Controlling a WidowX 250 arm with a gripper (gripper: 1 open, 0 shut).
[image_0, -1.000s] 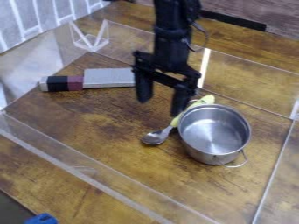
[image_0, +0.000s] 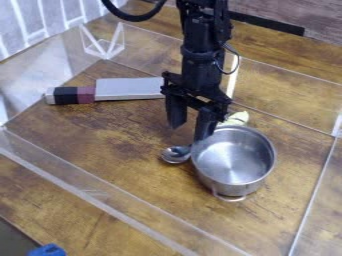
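Note:
The black arm comes down from the top, and its gripper (image_0: 190, 122) hangs over the back left rim of a steel pot (image_0: 235, 166). Whether the fingers hold the rim cannot be told. A metal spoon (image_0: 175, 154) with a pale yellow handle lies at the pot's left, partly hidden behind the pot.
A cleaver (image_0: 131, 88) with a dark and red handle lies at the back left on the wooden table (image_0: 84, 170). A clear barrier edges the work area. A blue object (image_0: 46, 250) sits at the bottom left corner. The table's front left is clear.
The pot has shifted left and toward the front, now covering more of the spoon. The gripper has moved a little right and down since about a second ago.

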